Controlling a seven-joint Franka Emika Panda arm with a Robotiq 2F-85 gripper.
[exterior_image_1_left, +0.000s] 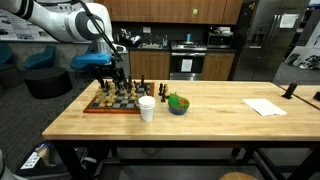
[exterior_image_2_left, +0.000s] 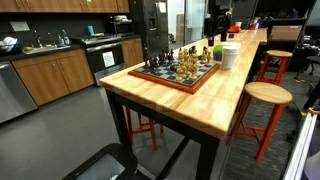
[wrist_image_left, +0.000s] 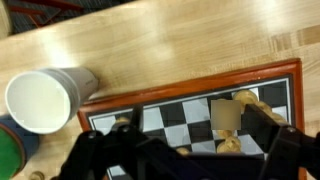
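Note:
A chessboard with a reddish-brown border lies on the table, with light and dark pieces standing on it. My gripper is over the board in the wrist view, its dark fingers spread wide and nothing held between them. Light pieces show near the right finger, around a tan square patch whose nature I cannot tell. In exterior view 1 the gripper hangs above the pieces. The fingers hide part of the board in the wrist view.
Beside the board stands a white cup, and past it a bluish bowl with something green inside. Several dark pieces stand off the board. White paper lies on the right; the table between is clear.

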